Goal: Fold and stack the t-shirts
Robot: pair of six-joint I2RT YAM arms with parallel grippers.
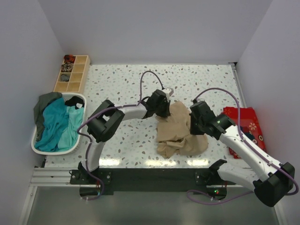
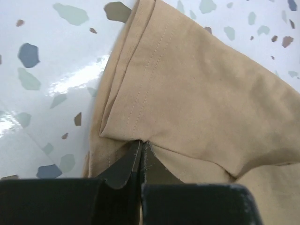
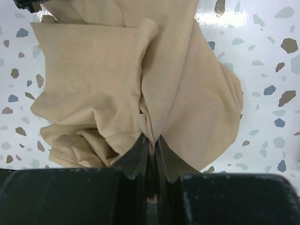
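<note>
A beige t-shirt (image 1: 176, 126) lies crumpled and partly folded right of the table's middle. My left gripper (image 1: 164, 116) is down at its upper left part. In the left wrist view the left fingertips are closed together at a fold edge of the beige cloth (image 2: 187, 84), which puckers in at the tips. My right gripper (image 1: 192, 134) is shut on a gathered ridge of the same shirt; in the right wrist view the beige cloth (image 3: 164, 84) runs up between the fingers. Teal clothing (image 1: 55, 124) fills the white basket (image 1: 56, 153) at left.
A red patterned cloth (image 1: 244, 117) lies folded at the right edge, behind the right arm. A wooden compartment box (image 1: 75, 87) stands at the back left. The back and left-middle of the white speckled table (image 1: 119, 79) are otherwise clear.
</note>
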